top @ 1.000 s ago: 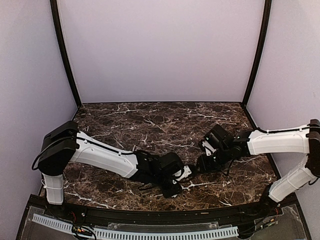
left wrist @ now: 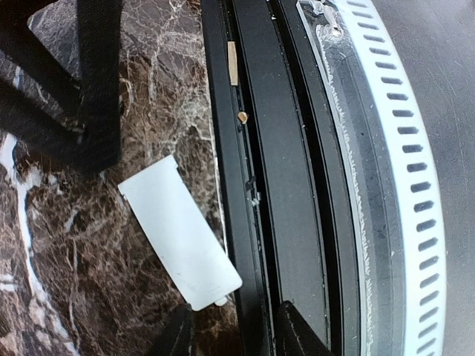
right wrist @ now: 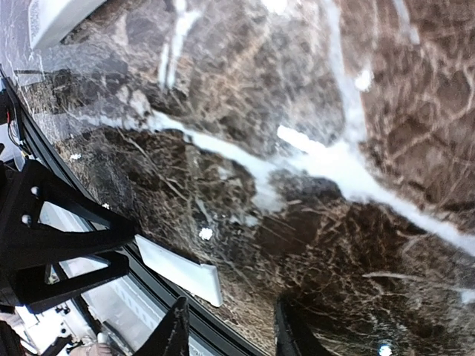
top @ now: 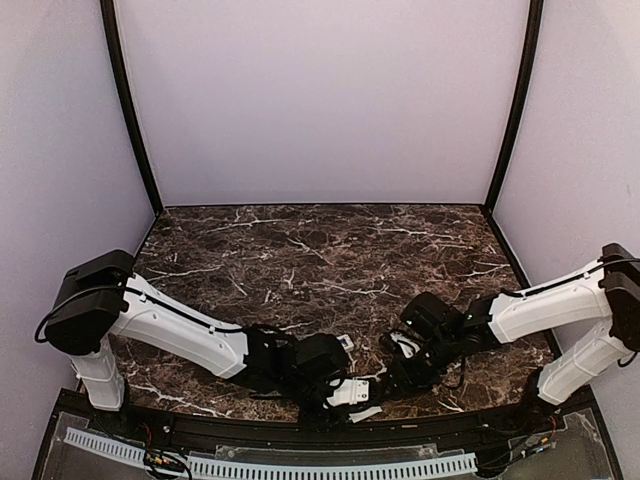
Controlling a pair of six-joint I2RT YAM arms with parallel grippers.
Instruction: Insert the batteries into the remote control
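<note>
A white rectangular cover [left wrist: 180, 233] lies by the dark front rail in the left wrist view. In the top view this white piece [top: 366, 412] shows beside my left gripper. My left gripper is open, its fingertips just short of the cover's near end, nothing clasped. From the right wrist view, the cover [right wrist: 178, 271] is seen at an angle near the left gripper's dark fingers [right wrist: 96, 241]. My right gripper stands open, bare table between its fingers. A white body [right wrist: 63, 16], probably the remote, is cut off at the upper left corner. I cannot make out any batteries.
The black rail [left wrist: 241, 222] and a slotted white strip [left wrist: 412, 170] run along the table's front edge, close to the cover. Both arms are close together at the front. The back of the marbled table [top: 320, 240] is clear.
A small white item behind it has come into view.
</note>
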